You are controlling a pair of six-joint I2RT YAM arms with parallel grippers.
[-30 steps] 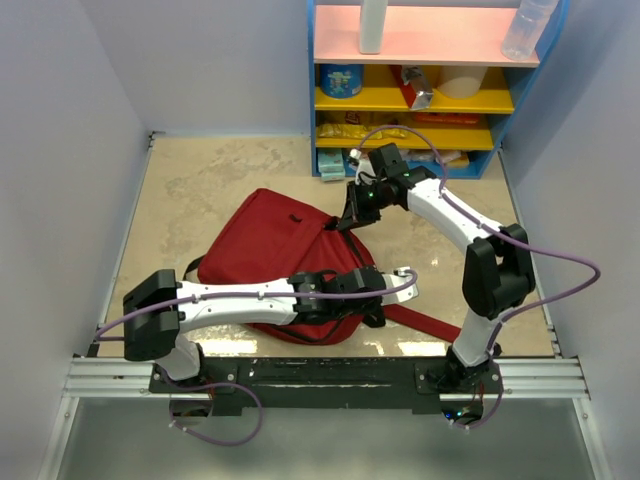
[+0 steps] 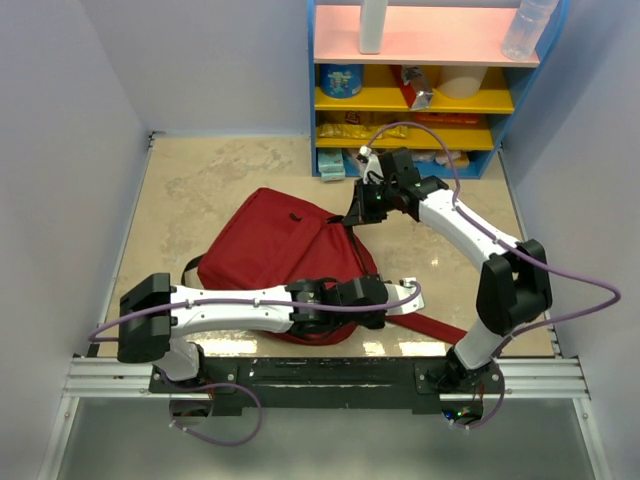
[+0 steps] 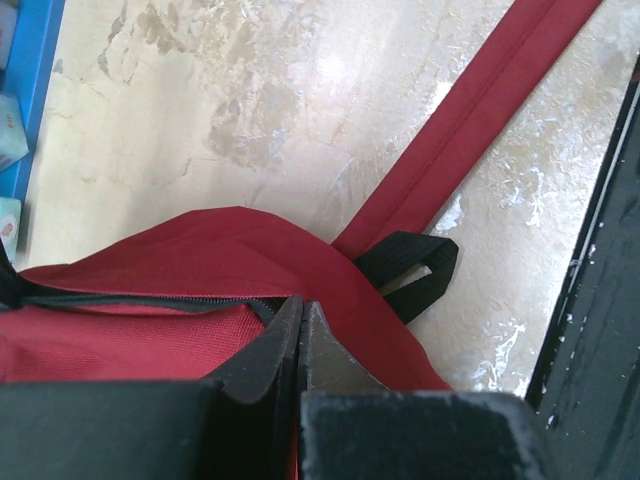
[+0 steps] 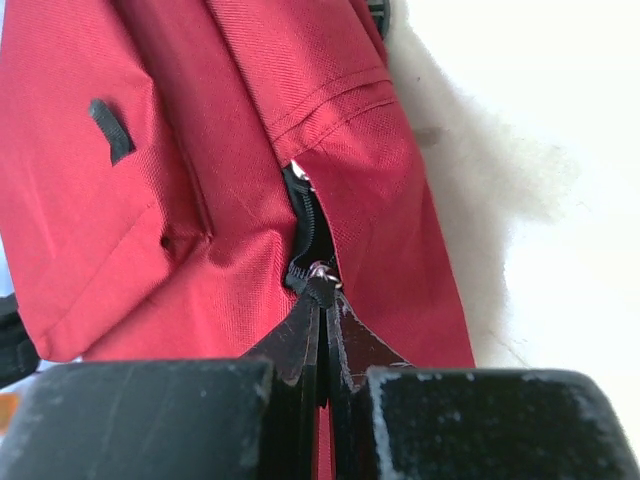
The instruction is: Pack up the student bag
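The red bag (image 2: 270, 240) lies flat on the floor, its black zipper (image 3: 150, 299) running along the right side with a gap along it. At the bag's upper right, my right gripper is shut, its tips right at a metal zipper slider (image 4: 322, 270); whether the pull is pinched between them cannot be made out. My left gripper is shut too, tips against the bag near the lower end of the zipper. Any fabric between those tips is hidden. The left forearm covers the bag's lower part in the top view.
A red strap (image 2: 428, 326) with a black loop (image 3: 410, 275) stretches to the lower right. Behind stands a blue shelf (image 2: 313, 90) holding a blue tin (image 2: 341, 80), packets and bottles. Floor (image 2: 200, 165) is clear at the upper left.
My right gripper shifted slightly right, staying by the zipper's upper end. The left gripper moved slightly down toward the front. The bag looks nearly unchanged.
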